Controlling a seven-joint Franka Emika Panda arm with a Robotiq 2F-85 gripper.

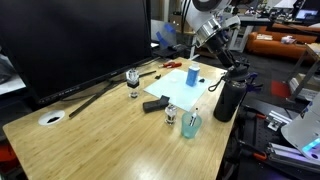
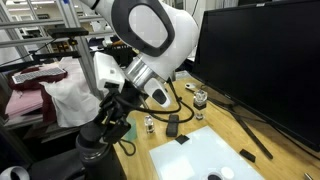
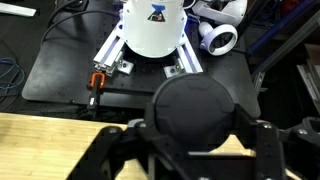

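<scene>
A round black lid-like piece (image 3: 192, 112) fills the lower middle of the wrist view, with my gripper shut on it. In exterior view 1 my gripper (image 1: 237, 73) is just over a tall black bottle (image 1: 229, 101) at the table's right end. Dark parts blend together there, so the gap between piece and bottle is hard to judge. Exterior view 2 has the gripper (image 2: 108, 108) above the same black bottle (image 2: 98, 158), its fingers partly lost against the dark surfaces.
Left of the bottle, a teal cup (image 1: 191, 124) holds a thin utensil. A small jar (image 1: 171, 115), a black block (image 1: 156, 104), a blue bottle (image 1: 193, 75) and white paper (image 1: 184, 90) lie farther along. The table's left half is mostly clear.
</scene>
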